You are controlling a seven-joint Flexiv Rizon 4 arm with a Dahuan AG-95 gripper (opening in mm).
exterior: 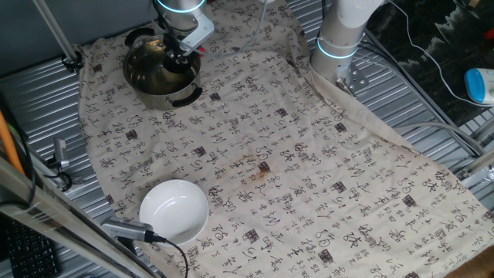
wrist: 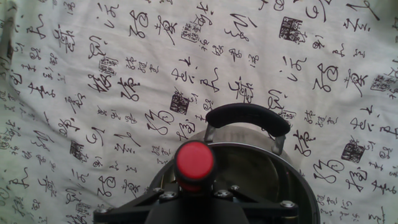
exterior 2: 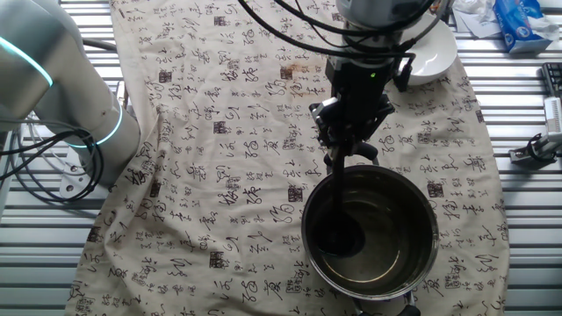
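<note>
A steel pot (exterior: pixel 147 96) with black side handles stands on the patterned cloth in the upper left of exterior view 1. My gripper (exterior 2: pixel 349 132) is shut on the dark handle of a ladle (exterior 2: pixel 339 189), beside one rim of the pot. The ladle's black bowl (exterior 2: pixel 341 237) is down inside the pot, near its wall. In the wrist view, the red end of the ladle handle (wrist: pixel 195 163) points up at the camera, in front of the pot's black handle (wrist: pixel 249 117). A white bowl (exterior: pixel 174 210) sits at the lower left of exterior view 1; it looks empty.
Between pot and bowl the cloth (exterior: pixel 231 139) is clear, with a brownish stain near its middle. A camera on a mount (exterior: pixel 130 230) overlaps the white bowl's near edge in exterior view 1. A blue box (exterior 2: pixel 524 26) lies beyond the cloth.
</note>
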